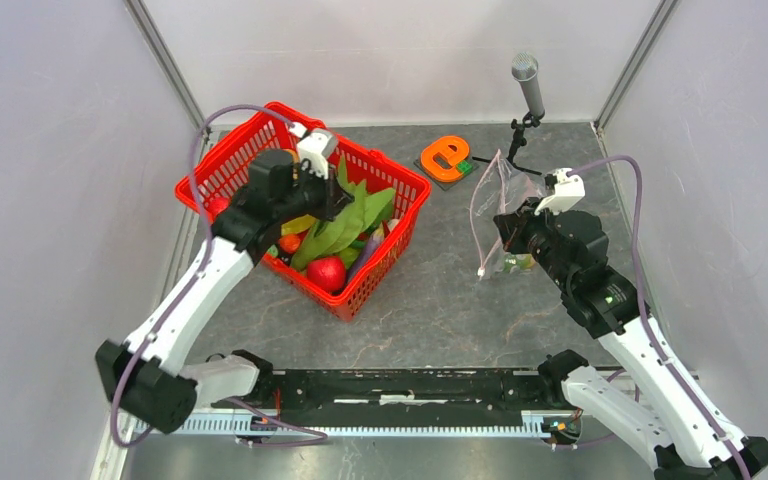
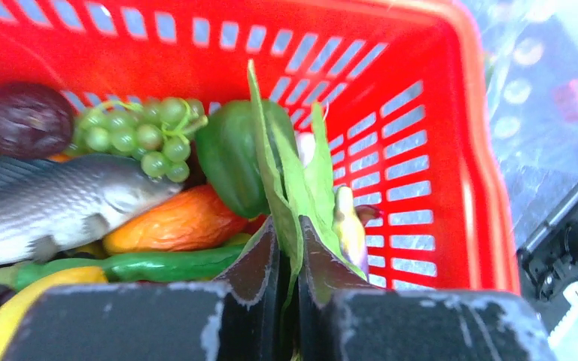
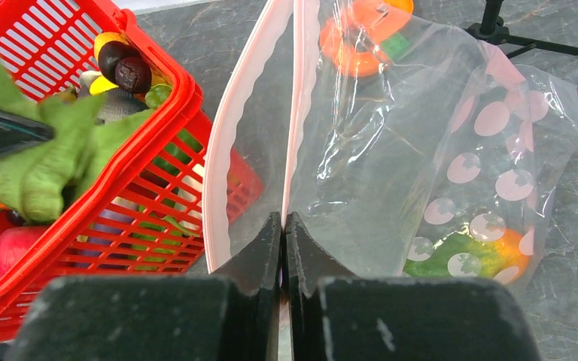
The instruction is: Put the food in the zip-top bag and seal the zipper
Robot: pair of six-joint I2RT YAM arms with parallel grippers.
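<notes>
Green leaves (image 2: 290,173) are pinched in my left gripper, which is shut on them. In the top view these leafy greens (image 1: 353,222) rise over the red basket, under the left gripper (image 1: 343,200). My right gripper is shut on one edge of the clear zip top bag (image 3: 361,143). The bag's mouth stands apart on its left side, towards the basket. Inside the bag, at its bottom, lies a green and orange food piece (image 3: 474,256), partly behind pink dots.
The red basket (image 1: 392,258) holds several other foods, including green grapes (image 2: 139,135), a grey fish (image 2: 68,199) and a green pepper (image 2: 229,150). An orange e-shaped piece (image 1: 445,158) and a microphone stand (image 1: 520,130) sit at the back. Grey tabletop between basket and bag is clear.
</notes>
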